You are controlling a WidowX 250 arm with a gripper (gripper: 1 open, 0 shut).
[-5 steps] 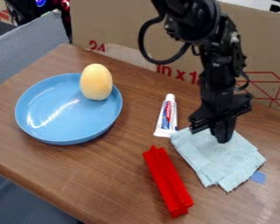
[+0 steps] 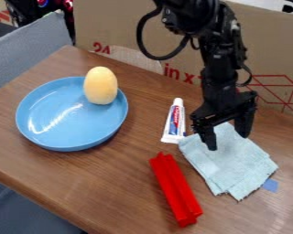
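My black gripper (image 2: 220, 132) is low over the upper part of a folded pale blue cloth (image 2: 229, 169), open, its fingers down at the cloth; whether they touch it is hard to tell. A white toothpaste tube (image 2: 175, 120) lies just left of the cloth. A red bar-shaped object (image 2: 175, 188) lies in front, left of the cloth. A blue plate (image 2: 58, 119) sits on the left, with a yellow egg-shaped object (image 2: 100, 85) on its right rear part.
The wooden table (image 2: 94, 178) is clear at the front left. A cardboard box (image 2: 136, 37) stands behind. A small blue tape patch (image 2: 269, 186) lies right of the cloth. A grey chair (image 2: 21, 59) is beyond the left edge.
My gripper has shifted slightly over the upper part of the cloth. The objects on the table look unchanged.
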